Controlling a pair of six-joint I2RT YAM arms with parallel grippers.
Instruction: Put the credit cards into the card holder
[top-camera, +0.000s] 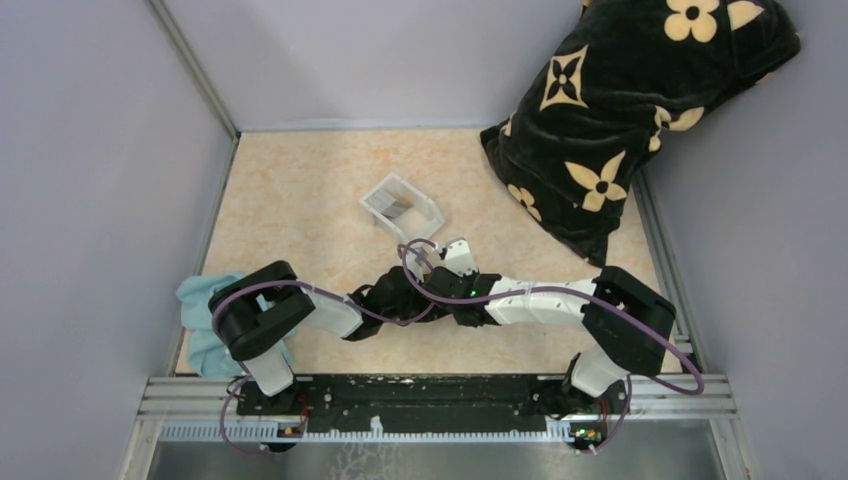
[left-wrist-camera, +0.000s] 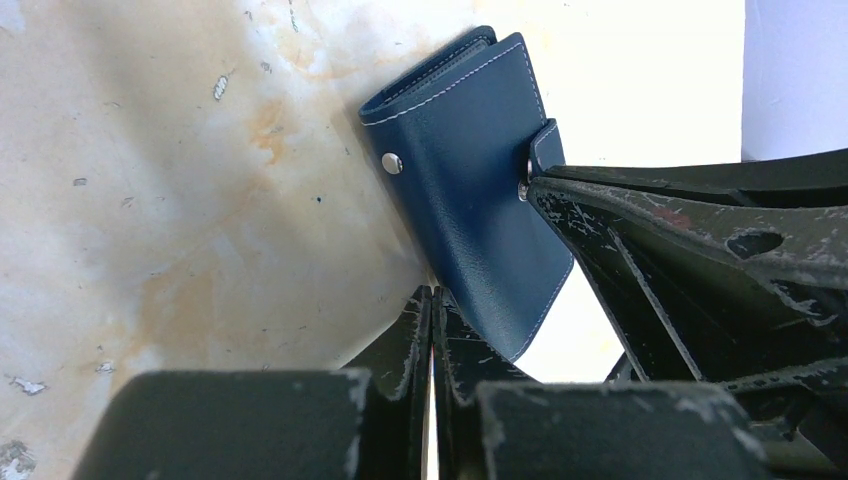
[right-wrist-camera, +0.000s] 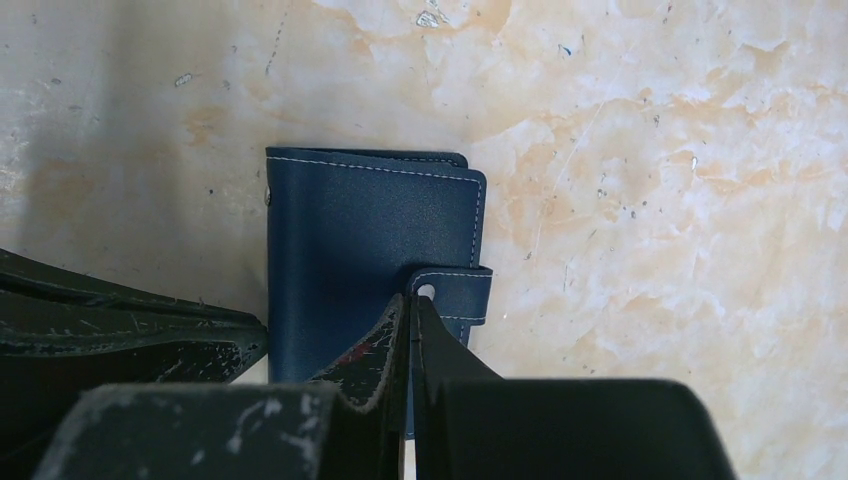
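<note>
The dark blue card holder (right-wrist-camera: 345, 225) lies folded on the table, hidden under the arms in the top view. Its snap strap (right-wrist-camera: 465, 296) crosses the right edge, with the snap next to my right gripper's tips. My right gripper is shut over the cover; nothing shows between its fingers, and the strap lies outside them. My left gripper is shut and empty, its tips by the holder's spine side. In the top view, greyish flat pieces that look like the cards (top-camera: 386, 203) lie in the white tray (top-camera: 428, 203); they are too small to make out.
Behind the grippers stands the tray, close to them. A black patterned cushion (top-camera: 590, 130) leans in the back right corner, and a light blue cloth (top-camera: 207, 325) lies at the left. Bare table (top-camera: 290, 190) stretches at the back left.
</note>
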